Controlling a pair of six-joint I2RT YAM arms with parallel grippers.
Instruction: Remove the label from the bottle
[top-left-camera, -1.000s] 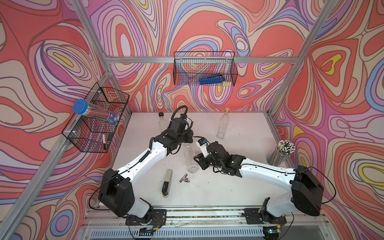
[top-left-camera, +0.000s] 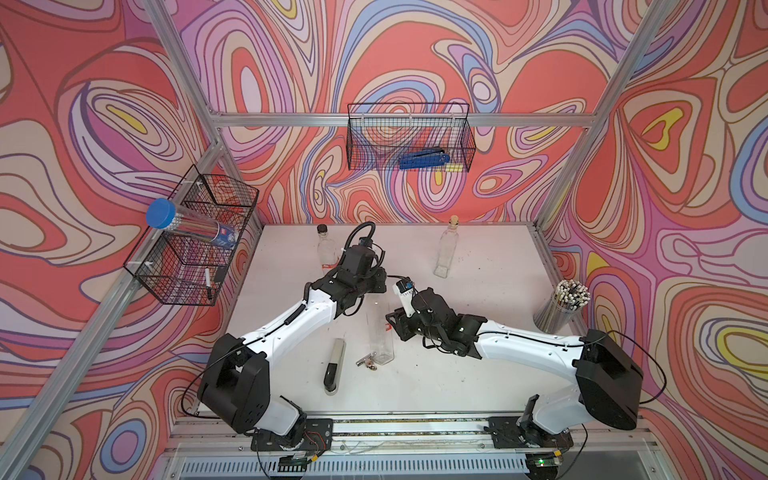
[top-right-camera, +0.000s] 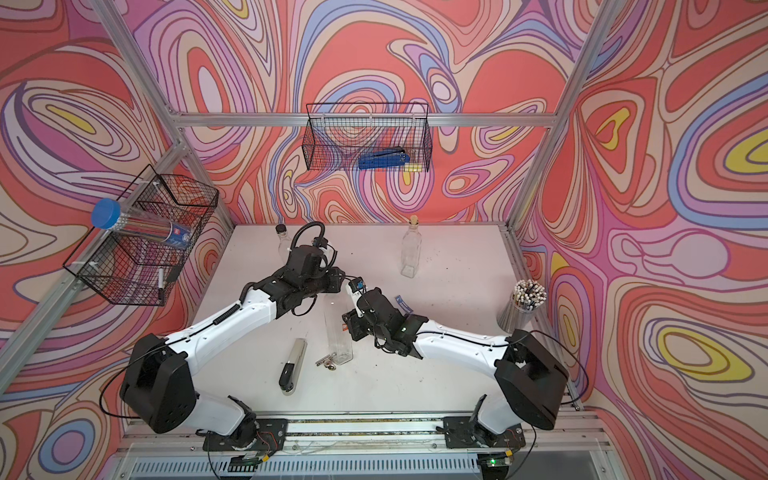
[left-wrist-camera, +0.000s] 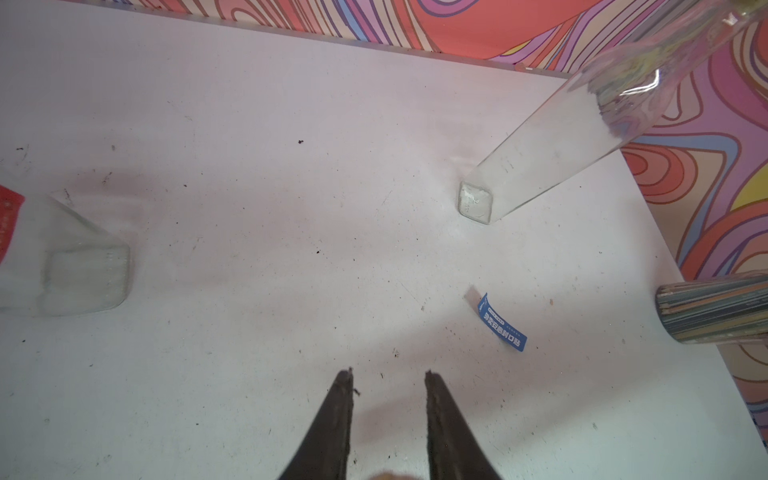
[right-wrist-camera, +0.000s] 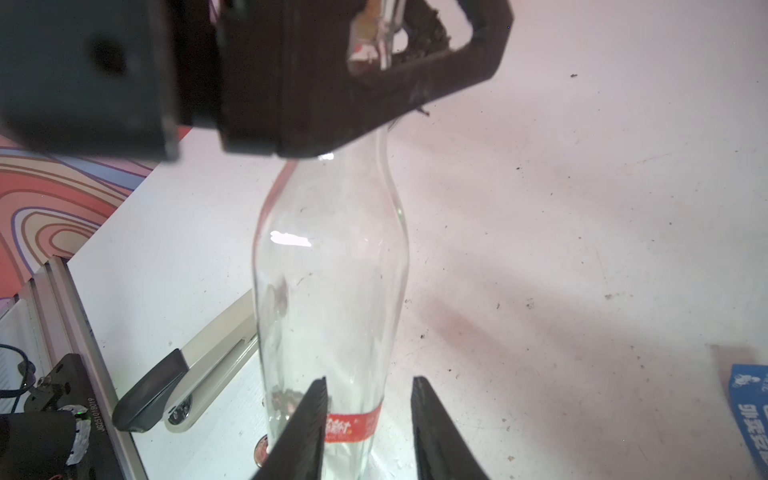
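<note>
A clear glass bottle (right-wrist-camera: 332, 240) stands roughly upright near the middle, its neck clasped by my left gripper, which is shut on it. Low on the glass is a small red label (right-wrist-camera: 352, 425) with white lettering. My right gripper is partly open, and its fingers appear on either side of the label in the right wrist view. Whether a finger touches the label cannot be told. From above, the bottle's base (top-left-camera: 381, 357) shows just left of the right gripper (top-left-camera: 390, 320).
A stapler (top-left-camera: 334, 366) and small metal pieces (top-left-camera: 366, 361) lie close to the bottle. A blue strip (left-wrist-camera: 502, 324) is on the table. Two other bottles stand behind, one corked (top-left-camera: 446, 252). A holder of sticks (top-left-camera: 560, 308) stands at right. The front right is clear.
The bottle's base has shifted toward the table's front edge. My left arm has come slightly lower with it, while the right arm has stayed nearly in place. The metal pieces look slightly shifted.
</note>
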